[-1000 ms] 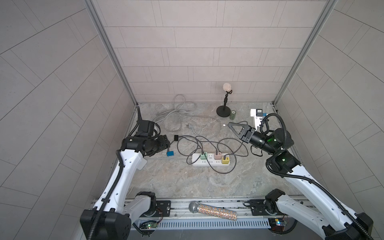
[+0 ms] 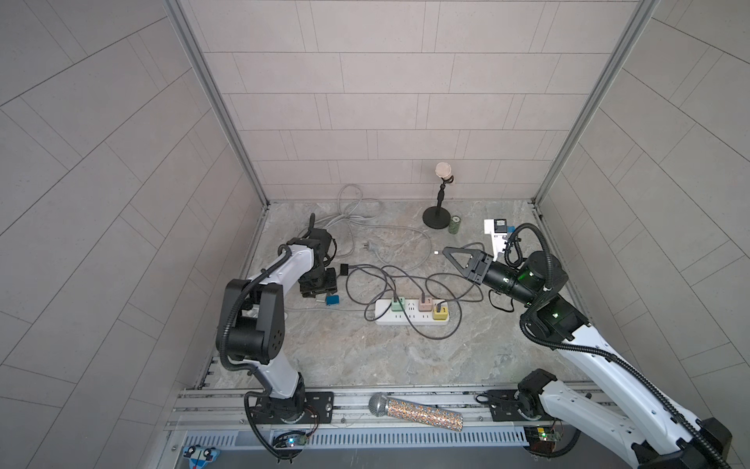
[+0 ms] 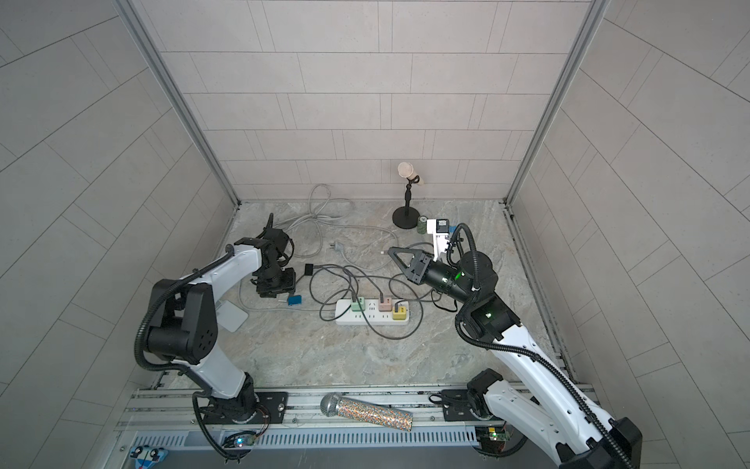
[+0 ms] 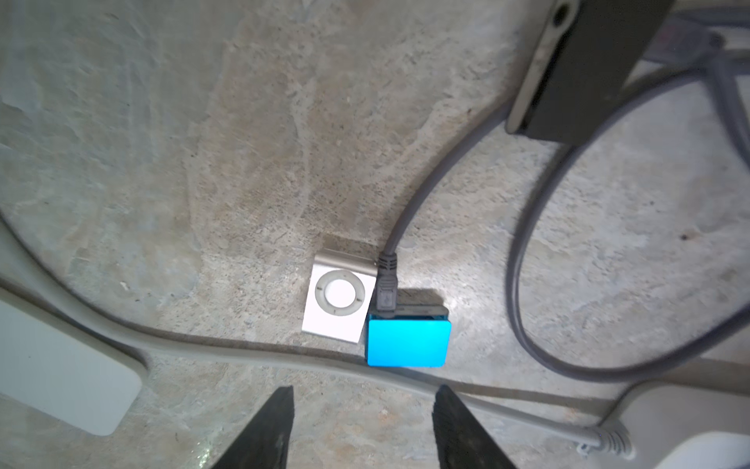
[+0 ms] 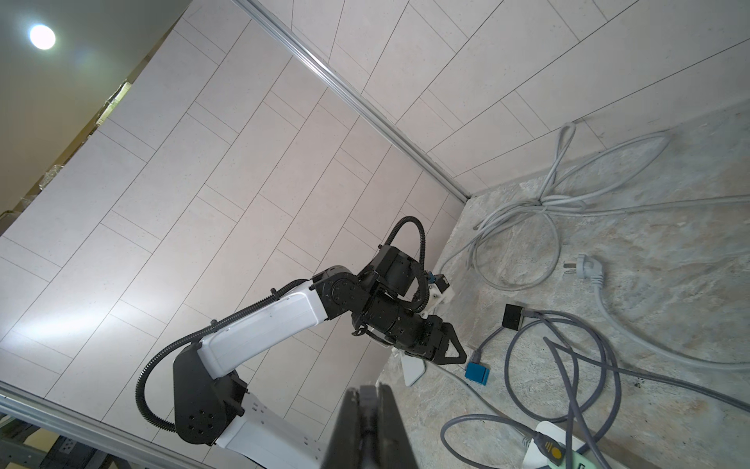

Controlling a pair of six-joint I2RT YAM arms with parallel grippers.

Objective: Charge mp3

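Note:
In the left wrist view a silver mp3 player [image 4: 334, 312] lies beside a blue one [image 4: 408, 344]; a grey cable plug [image 4: 386, 285] sits at the blue one's top edge, against the silver one. My left gripper is over them, fingers apart, nothing between. My right gripper [image 2: 448, 253] is raised right of the middle, pointing left; its fingertips look together in the right wrist view, with anything between them too small to tell.
A white power strip [image 2: 383, 316] with colored adapters, looped cables, a black lamp stand [image 2: 436, 219] at the back, and a white slab [image 4: 54, 359] are on the table. The front of the table is fairly clear.
My left arm has swung up and right, its gripper turning to point down over the blue and silver players. The right arm has barely moved, slightly lower and left.

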